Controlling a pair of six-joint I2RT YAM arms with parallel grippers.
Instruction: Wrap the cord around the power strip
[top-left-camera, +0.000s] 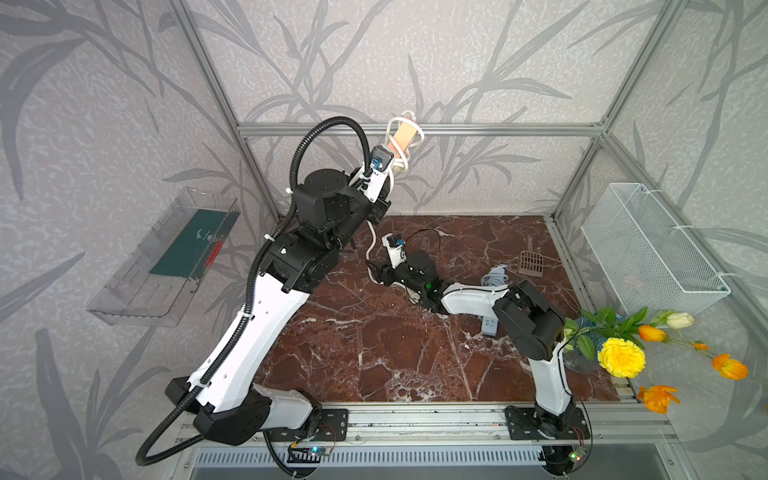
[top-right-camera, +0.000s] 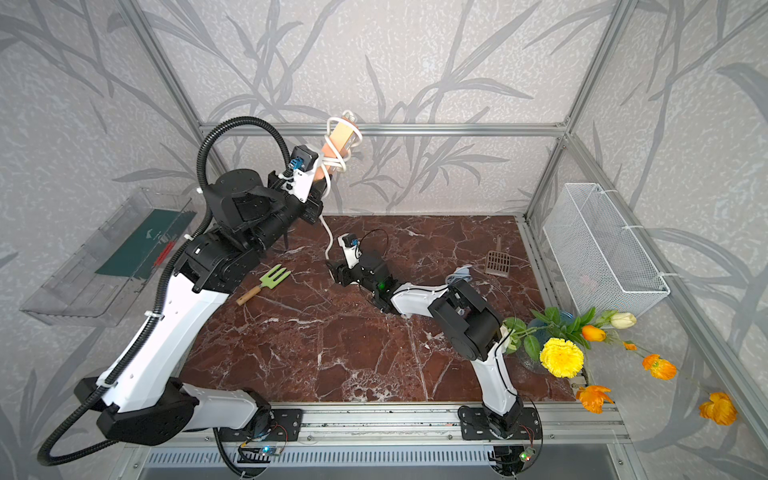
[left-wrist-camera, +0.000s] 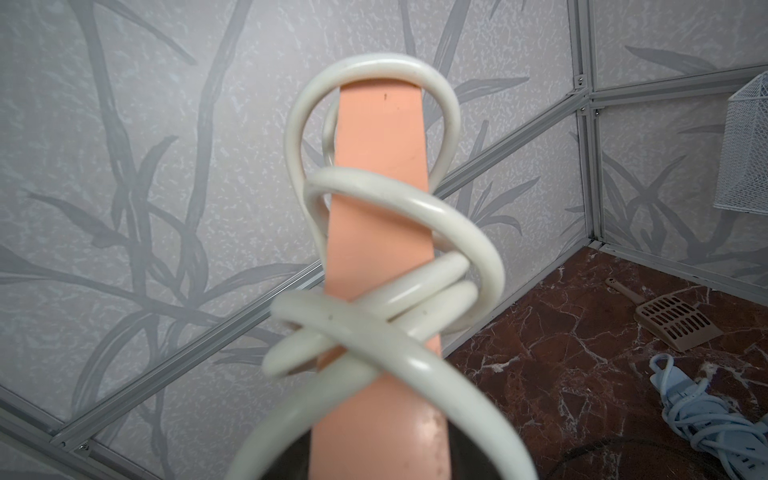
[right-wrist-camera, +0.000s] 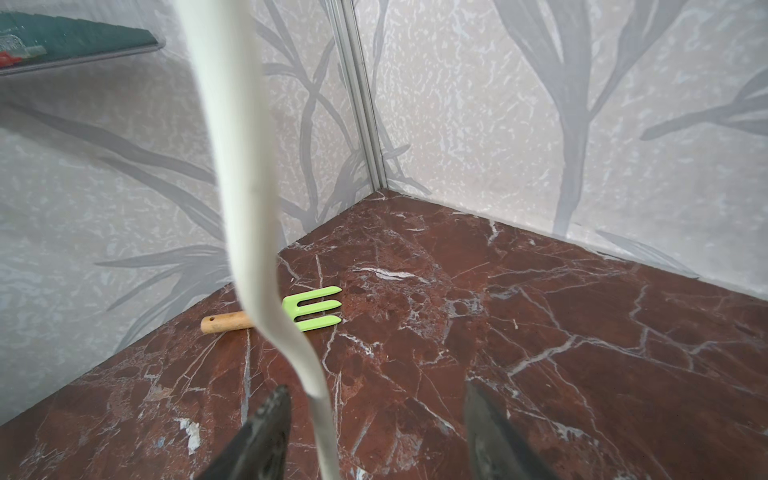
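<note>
The salmon power strip (left-wrist-camera: 380, 136) is held upright and high in my left gripper (top-left-camera: 380, 180), which is shut on its lower end. White cord (left-wrist-camera: 374, 193) loops loosely several times around the strip, crossing over its face. From there the cord (right-wrist-camera: 248, 208) hangs down to my right gripper (top-left-camera: 382, 270), low over the middle of the table. In the right wrist view the cord runs between that gripper's blurred fingers, which stand apart. The cord's plug end is largely hidden behind the right arm in the top views.
A green garden fork (top-right-camera: 274, 277) lies left. A blue-grey power strip (left-wrist-camera: 720, 424) and a slotted turner (top-left-camera: 531, 262) lie right. A wire basket (top-left-camera: 648, 240) and flower vase stand at the right; a clear tray (top-left-camera: 128, 308) is at far left. The front middle is clear.
</note>
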